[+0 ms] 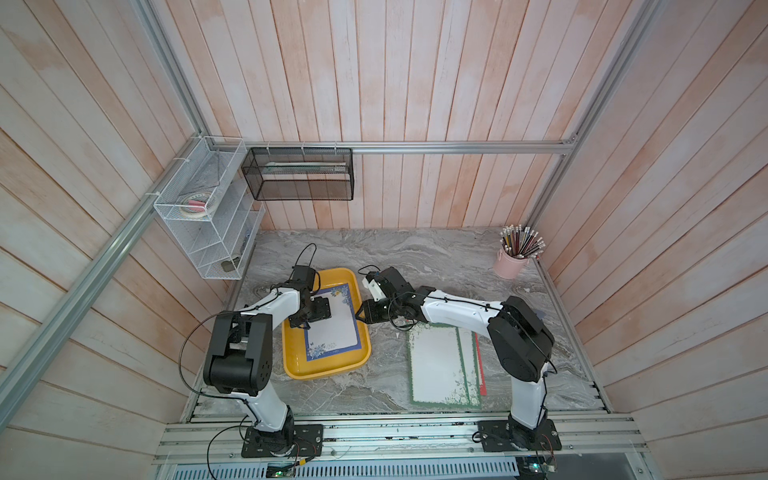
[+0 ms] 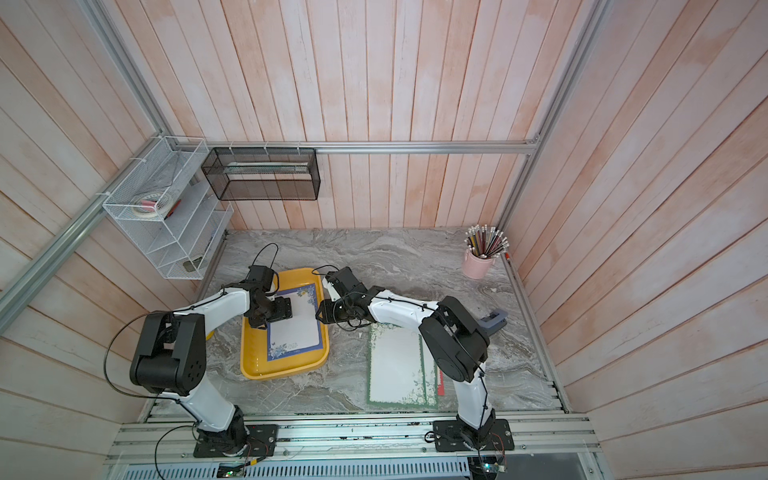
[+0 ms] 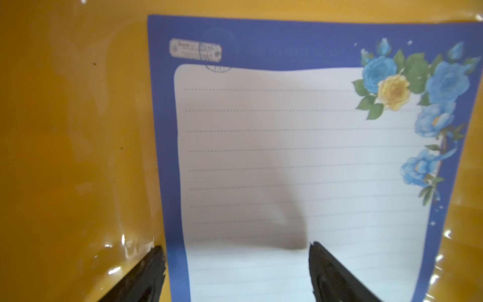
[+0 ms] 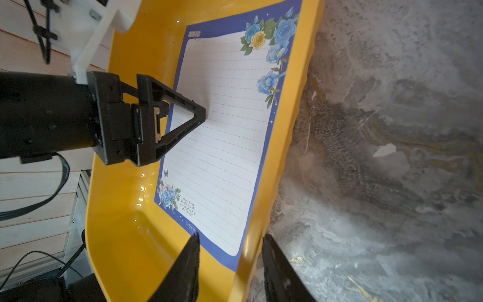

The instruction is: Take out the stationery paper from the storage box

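A lined stationery paper (image 1: pixel 332 324) with a blue flowered border lies flat in the yellow storage box (image 1: pixel 324 370). Over its left part hangs my left gripper; its fingers stand wide apart with only the paper beneath them and nothing held. My right gripper is at the box's right side, its fingers apart, one on the inner side of the rim and one on the outer side in the right wrist view. Whether either finger touches the rim cannot be made out.
Green-bordered sheets (image 1: pixel 436 364) lie on the marble table right of the box. A pink pencil cup (image 1: pixel 509 265) stands at the back right. A white wire rack (image 1: pixel 204 220) and a black wire basket (image 1: pixel 297 188) hang above. The back middle of the table is clear.
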